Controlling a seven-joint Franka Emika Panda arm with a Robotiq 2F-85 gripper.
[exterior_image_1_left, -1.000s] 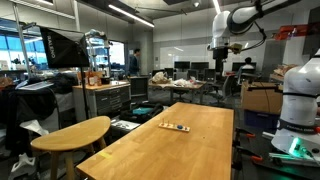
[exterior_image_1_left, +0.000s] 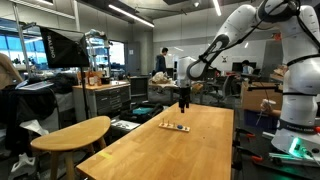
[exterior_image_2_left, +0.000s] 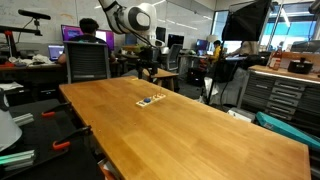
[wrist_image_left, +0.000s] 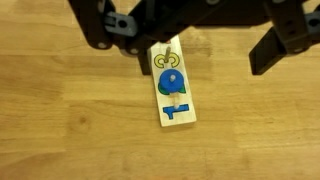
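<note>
A narrow wooden puzzle board (wrist_image_left: 177, 104) with coloured shapes lies flat on the table, seen from above in the wrist view. A round blue piece (wrist_image_left: 171, 80) with a small knob sits on its middle, and a second knob stands beside it. Part of the board's upper end is hidden behind the gripper. My gripper is open, its dark fingers wide apart with nothing between them. In exterior view 1 the board (exterior_image_1_left: 174, 127) rests mid-table, while the gripper (exterior_image_1_left: 184, 107) hangs over the table on the board's far side.
The wooden table (exterior_image_1_left: 160, 155) is otherwise bare, with wide free room around the board. A round wooden table (exterior_image_1_left: 70, 135) stands beside it. Cabinets and a dark tray line the room's side.
The arm has reached out over the table. My gripper has come down and left, from high at the right to low near the board, which has not moved.
</note>
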